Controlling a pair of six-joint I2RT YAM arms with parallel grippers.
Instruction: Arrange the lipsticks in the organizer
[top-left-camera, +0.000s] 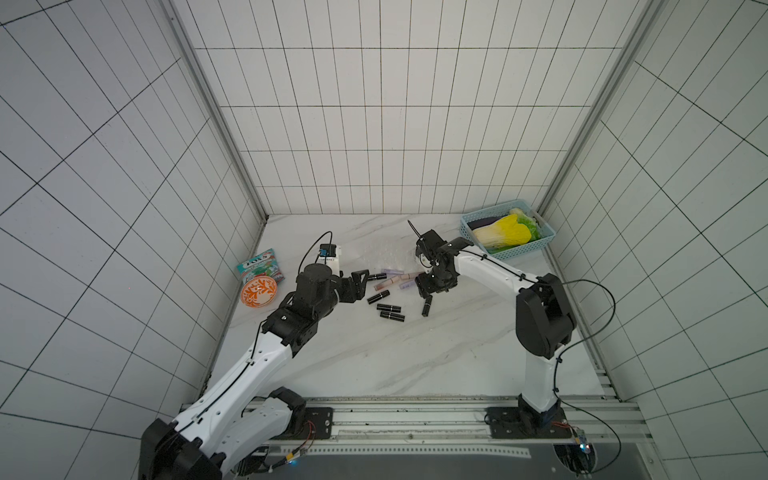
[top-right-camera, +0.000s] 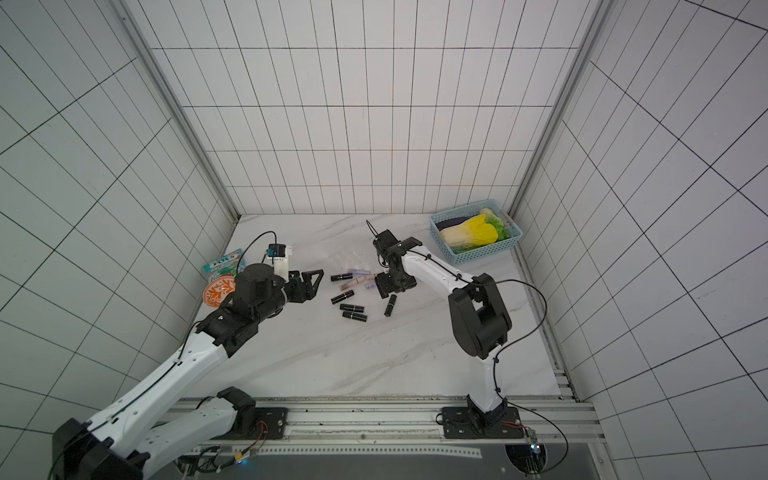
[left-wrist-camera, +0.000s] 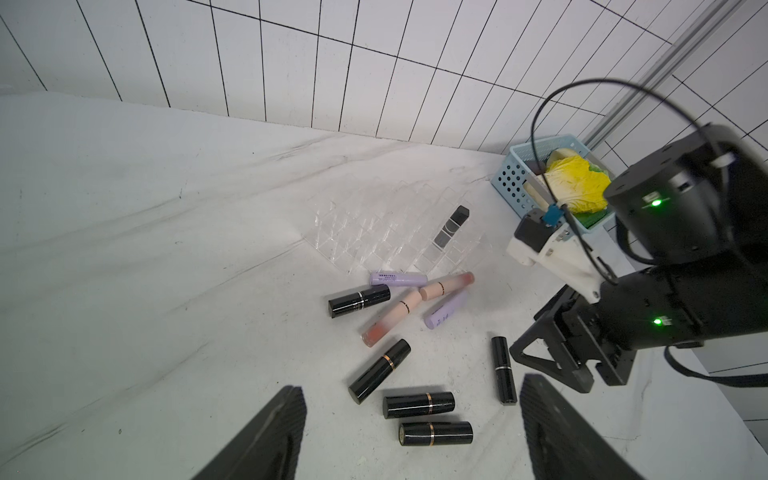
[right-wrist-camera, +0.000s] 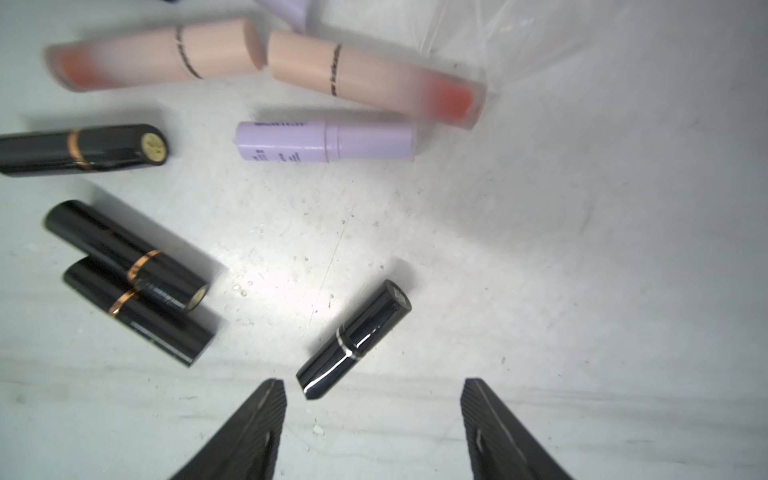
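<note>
A clear organizer (left-wrist-camera: 352, 236) stands on the table, one black lipstick (left-wrist-camera: 458, 216) in a cell at its right side. In front of it lie peach tubes (left-wrist-camera: 392, 317), purple tubes (left-wrist-camera: 445, 310) and several black lipsticks (left-wrist-camera: 380, 370). My right gripper is open above the table with nothing between its fingers. A lone black lipstick (right-wrist-camera: 352, 340) lies tilted just ahead of those fingertips. My left gripper (top-left-camera: 364, 285) is open and empty, left of the lipsticks; its fingers (left-wrist-camera: 272, 428) stand wide apart.
At the back right sits a blue basket (top-left-camera: 508, 252) of vegetables. A patterned packet and a round orange item (top-left-camera: 259, 291) lie at the left edge. The front of the table is free.
</note>
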